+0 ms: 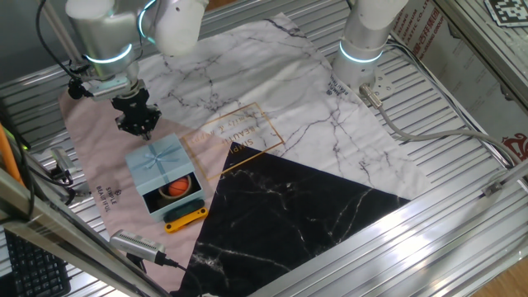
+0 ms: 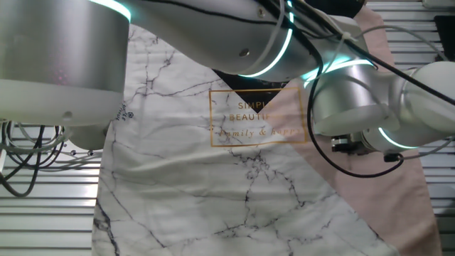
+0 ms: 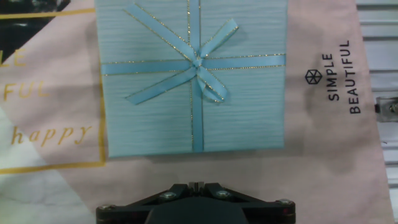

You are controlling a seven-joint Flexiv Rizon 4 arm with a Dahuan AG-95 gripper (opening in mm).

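Observation:
A light blue gift box (image 1: 169, 177) sits on the pink part of the cloth. Its ribboned lid (image 3: 149, 124) covers the side nearer my gripper, leaving the far part of the box uncovered. Inside that opening, an orange ball (image 1: 178, 186) rests in a tan ring (image 1: 175, 199). My gripper (image 1: 148, 137) hangs just off the lid's edge, apart from it. In the wrist view the gripper has its fingertips together, with nothing showing between them; the lid's bow (image 3: 198, 63) lies ahead. From exterior view 2 the box cannot be seen.
A yellow-and-black tool (image 1: 186, 219) lies against the box's open end. Farther along is a grey device (image 1: 138, 247) with a cable. The black cloth area (image 1: 280, 219) and white marbled area (image 1: 330, 140) are clear.

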